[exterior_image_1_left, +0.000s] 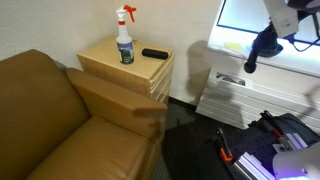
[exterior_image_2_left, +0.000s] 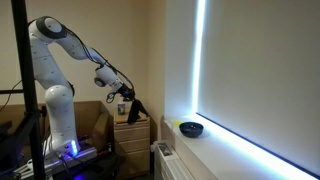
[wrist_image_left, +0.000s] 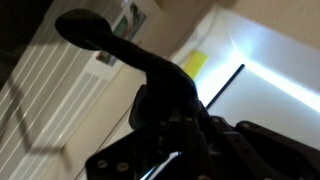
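Note:
A long, dark item (wrist_image_left: 130, 52) with a rounded end is between the fingers of my gripper, which is shut on it. In the wrist view it reaches to the upper left; whether it is stiff or soft cannot be told. Exterior view 1 shows its lower end (exterior_image_1_left: 250, 67) hanging in front of the window ledge, below my gripper (exterior_image_1_left: 277, 30) at the upper right. From exterior view 2, the dark item (exterior_image_2_left: 138, 108) hangs under the arm, in line with the wooden cabinet. A black bowl (exterior_image_2_left: 191, 129) rests on the windowsill.
A spray bottle (exterior_image_1_left: 125, 45) and a black cylinder-like object (exterior_image_1_left: 155, 53) stand or lie on the wooden cabinet (exterior_image_1_left: 145, 75). The brown sofa (exterior_image_1_left: 100, 145) fills the left. A white radiator (exterior_image_1_left: 228, 95) sits under the ledge, with a yellow item (exterior_image_1_left: 233, 46) above.

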